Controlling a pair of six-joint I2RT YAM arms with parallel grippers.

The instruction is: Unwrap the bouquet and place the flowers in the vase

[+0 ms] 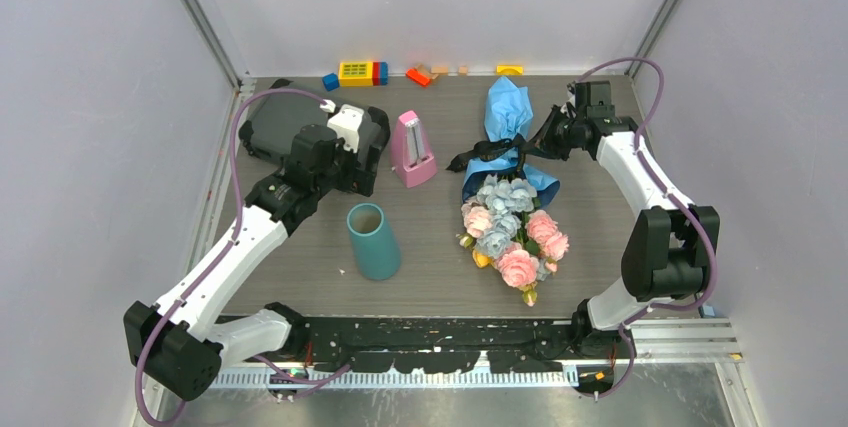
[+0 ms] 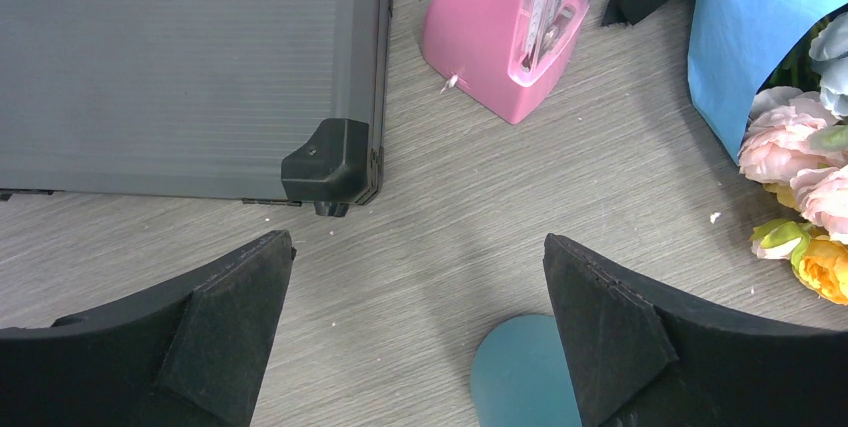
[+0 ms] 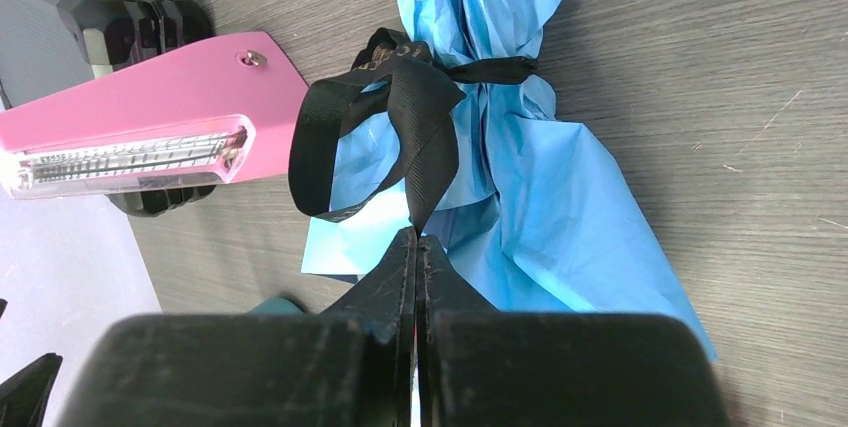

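Note:
A bouquet of pink, pale blue and yellow flowers (image 1: 520,265) lies in blue paper wrapping (image 1: 506,107), tied with black ribbon (image 3: 420,117). My right gripper is shut, its tips at the end of the ribbon's loop; the ribbon appears pinched at the tips. The teal vase (image 1: 374,245) stands upright left of the flowers, its lower side partly visible at the bottom of the left wrist view. My left gripper is open with nothing between its fingers, above the table near the dark case.
A pink metronome (image 1: 410,147) stands between case and bouquet. The dark case (image 1: 270,127) fills the back left. Toy blocks (image 1: 357,74) line the back edge. Bare table lies around the vase and at the right.

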